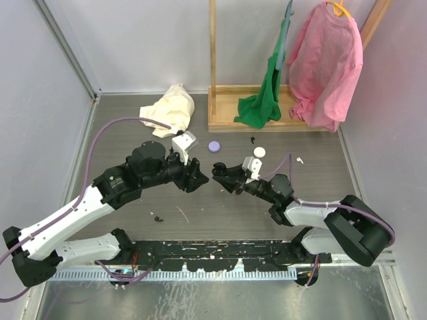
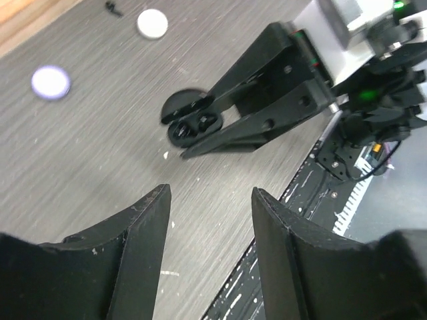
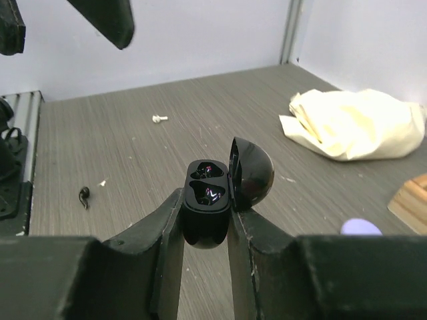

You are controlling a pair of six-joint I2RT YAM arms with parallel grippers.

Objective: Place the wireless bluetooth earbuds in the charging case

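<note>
My right gripper point(image 1: 223, 175) is shut on the black charging case point(image 3: 205, 203), whose lid point(image 3: 251, 172) stands open with two glossy wells showing. My left gripper hangs left of the case, apart from it, fingers open with nothing between them. A small black earbud point(image 3: 84, 196) lies on the grey floor, seen in the right wrist view and at lower left in the top view. Another small black piece point(image 1: 253, 140) lies near the wooden rack.
A cream cloth point(image 1: 167, 110) lies at the back left. A purple disc point(image 1: 214, 146) and a white disc point(image 1: 259, 153) sit before the wooden rack point(image 1: 220, 113) with hanging clothes. The middle floor is mostly clear.
</note>
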